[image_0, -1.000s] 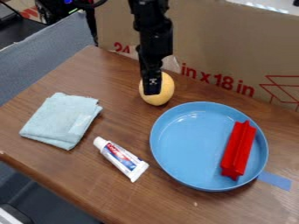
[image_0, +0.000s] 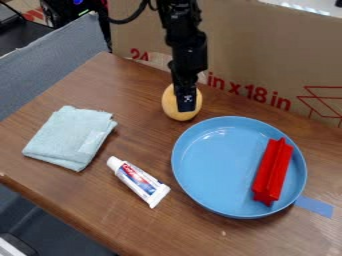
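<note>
My black gripper (image_0: 185, 92) points down over a round yellow object (image_0: 175, 109) behind the plate, its tip overlapping that object in view; whether the fingers are open or shut on it is hard to see. The blue plate (image_0: 214, 170) holds red bar-shaped pieces (image_0: 273, 172) on its right side. A folded pale cloth (image_0: 67, 140) lies at the left, and a white toothpaste tube (image_0: 138, 180) lies to the left of the plate.
A cardboard box (image_0: 274, 70) stands along the back of the wooden table (image_0: 107, 225). The table's left edge borders a grey surface. Bare wood lies between cloth and plate and at the back left.
Over the last second my gripper has shifted slightly to the right over the yellow object. The plate, cloth and tube have not moved.
</note>
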